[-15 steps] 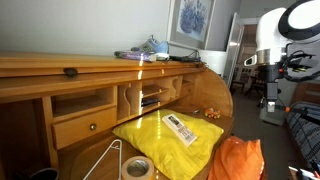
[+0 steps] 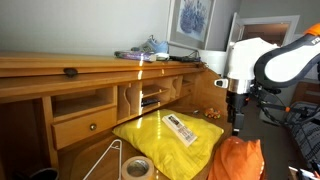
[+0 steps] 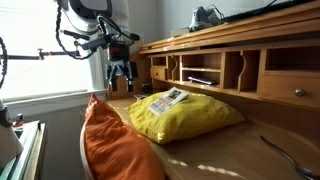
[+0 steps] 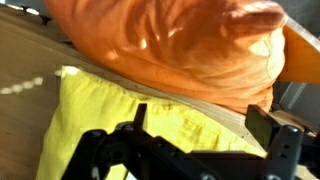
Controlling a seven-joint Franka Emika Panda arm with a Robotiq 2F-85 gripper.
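A yellow pillow [image 2: 150, 138] lies on the wooden desk, with a printed paper or booklet [image 2: 180, 129] resting on it. Beside it, toward the desk's front, is an orange pillow or cloth [image 2: 237, 160], bulky and creased. My gripper [image 2: 236, 126] hangs above the orange one, pointing down and apart from both. In the wrist view, the gripper has its fingers wide apart with nothing held between them; the orange fabric [image 4: 170, 40] fills the top, and the yellow fabric [image 4: 95, 105] lies below it.
A roll of tape [image 2: 138, 168] and a white wire-like item [image 2: 108, 155] are on the desk's left. Along the back runs a hutch with drawers [image 2: 85, 125] and cubbies. Small orange-brown items [image 2: 211, 113] sit at the far right end. Bare desk shows at front left.
My arm has swung left in exterior view 1, bringing the gripper from the far right to above the orange pillow. The pillows and paper have stayed put.
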